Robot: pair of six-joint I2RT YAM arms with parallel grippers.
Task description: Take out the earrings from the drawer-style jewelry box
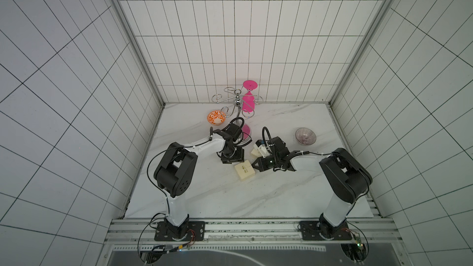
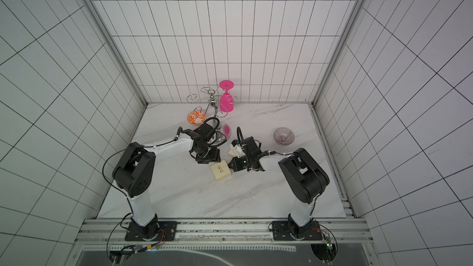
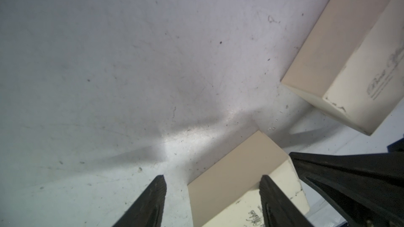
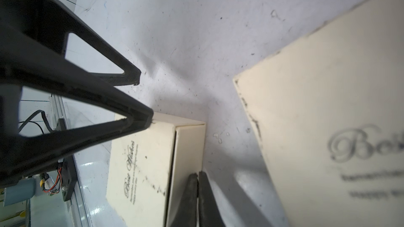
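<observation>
A cream jewelry box with "Best Wishes" lettering lies on the table between my grippers, also seen in the left wrist view. My left gripper is at this box, one finger against its printed face; whether it grips it is hard to see. My right gripper has its fingertips close together at the box's narrow side in the right wrist view; their opening is unclear. A second cream box lies just behind, partly hidden by the right arm in the top views. No earrings show.
An orange patterned bowl, a metal stand, pink items and a pink dish are at the back. A glass bowl stands at right. The front table is mostly clear.
</observation>
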